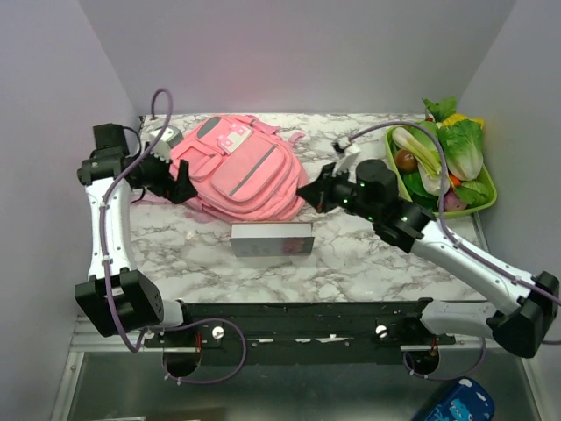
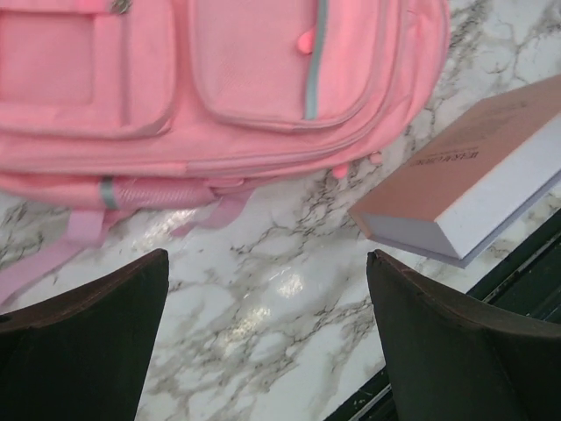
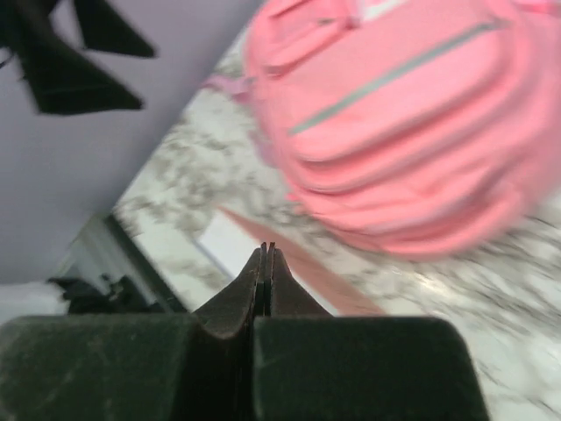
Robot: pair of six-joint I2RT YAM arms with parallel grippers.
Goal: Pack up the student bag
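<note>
The pink student bag [image 1: 254, 167] lies on the marble table, its zipped front facing up. In front of it a book [image 1: 272, 239] seems to stand on edge, its greyish cover towards the table's front. From the left wrist view the book [image 2: 473, 162] shows a pinkish-brown side and white page edges. My left gripper [image 1: 182, 186] is open over the bag's left side, nothing between its fingers. To the right of the bag my right gripper [image 1: 317, 197] is shut, with nothing showing between its fingertips; the book [image 3: 230, 241] lies beyond them, apart.
A green basket [image 1: 487, 198] of vegetables occupies the right back corner. Grey walls close off the back and sides. A blue item [image 1: 465, 403] is below the table's front edge. Bare marble [image 1: 377, 267] lies at the front right.
</note>
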